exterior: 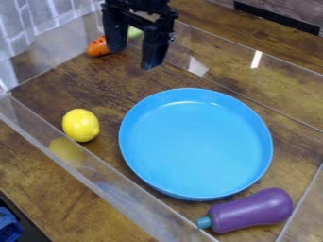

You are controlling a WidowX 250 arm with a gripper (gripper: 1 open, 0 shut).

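Observation:
My black gripper (134,49) hangs at the top centre, open, with two fingers pointing down over the board and nothing seen between them. Behind it at the back left lies an orange carrot (97,47) with a green top, partly hidden by the gripper. A yellow lemon-like object (81,125) sits on the wood at the left. A large blue plate (195,142) lies empty in the middle right. A purple toy eggplant (248,210) lies at the front right.
Clear walls line the left and front edges of the wooden surface (246,71). The back right is bare wood. A dark blue object (8,227) shows at the lower left corner.

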